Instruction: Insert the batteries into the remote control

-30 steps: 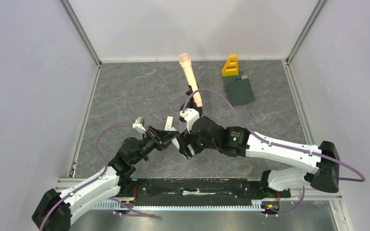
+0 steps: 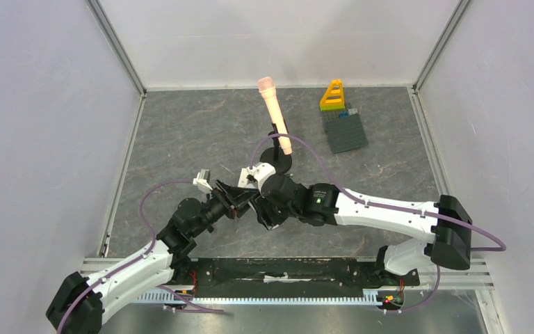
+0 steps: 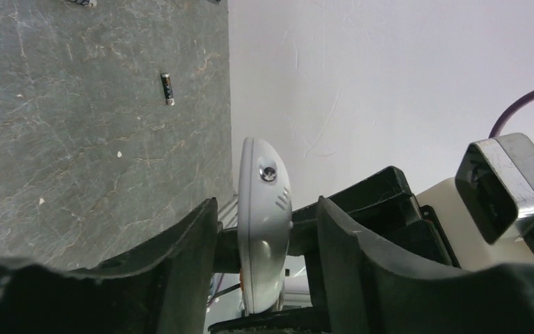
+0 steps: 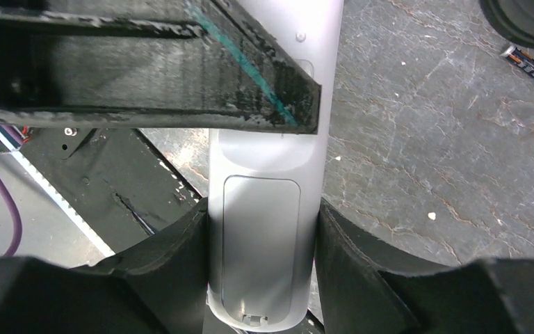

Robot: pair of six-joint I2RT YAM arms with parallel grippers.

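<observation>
A white remote control [image 4: 261, 243], back cover facing the right wrist camera, is held in my right gripper, shut on it. The same remote [image 3: 264, 229] stands end-on between the fingers of my left gripper, which are part open, with visible gaps on both sides. Both grippers meet at the centre front in the top view, partly hiding each other. Loose batteries lie on the table, two [image 3: 167, 89] in the left wrist view, one of them cut off at the top edge, and one [image 4: 527, 65] in the right wrist view.
A pink microphone [image 2: 272, 107] on a black stand is behind the grippers. A yellow triangular piece [image 2: 332, 95] and a dark grey mat [image 2: 347, 133] lie at the back right. The left and rear-left table is clear.
The right arm has moved left and toward the front, its gripper now over the remote beside the left gripper. The left arm looks unchanged in the top view.
</observation>
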